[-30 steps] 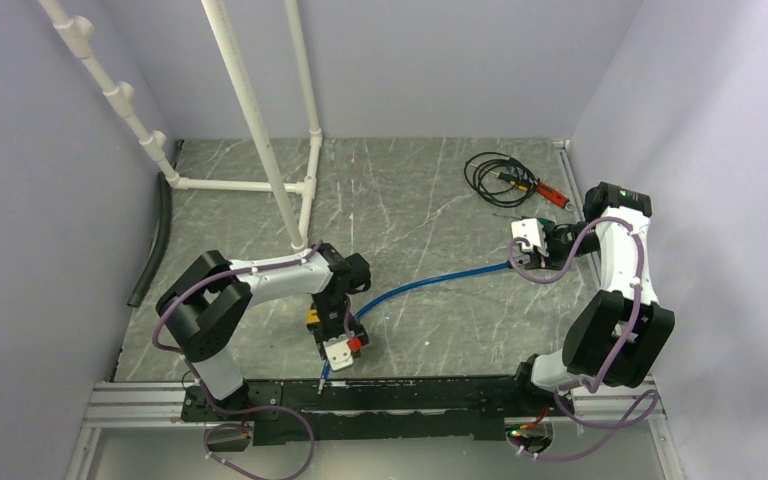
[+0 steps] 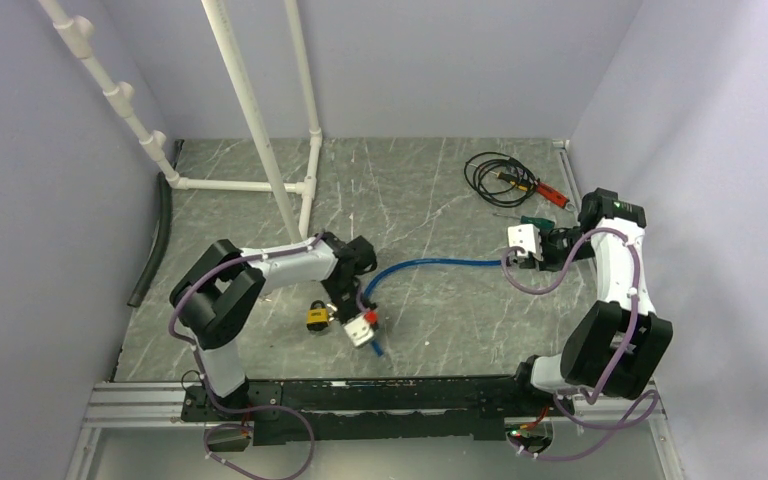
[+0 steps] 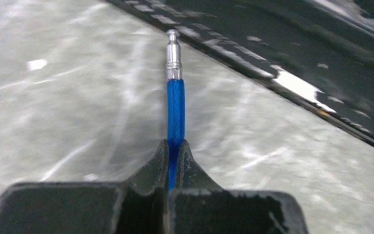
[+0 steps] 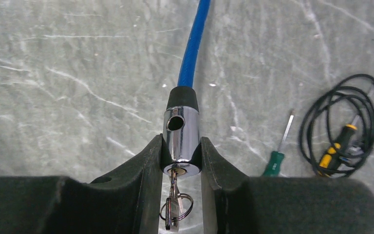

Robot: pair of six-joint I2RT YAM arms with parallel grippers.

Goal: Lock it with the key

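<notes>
A blue cable lock [image 2: 440, 262] arcs between my two grippers. In the left wrist view its metal-tipped end [image 3: 174, 58] sticks out past my left gripper, which is shut on the blue cable just behind the tip. My right gripper grips the silver lock head [image 4: 181, 129] at the cable's other end; a round hole shows in its side. A key [image 4: 173, 214] on a small ring stands in the base of that head, between my fingers. Tip and head are far apart.
A yellow padlock [image 2: 318, 317] lies beside the left arm. Toward the back right are a coiled black cable [image 2: 490, 180], a red-handled tool [image 2: 552, 195] and a green screwdriver [image 4: 274, 163]. The floor between the arms is clear apart from the cable.
My left gripper has shifted right with the cable end, baring the yellow padlock, and the cable bows more. The right arm has barely moved.
</notes>
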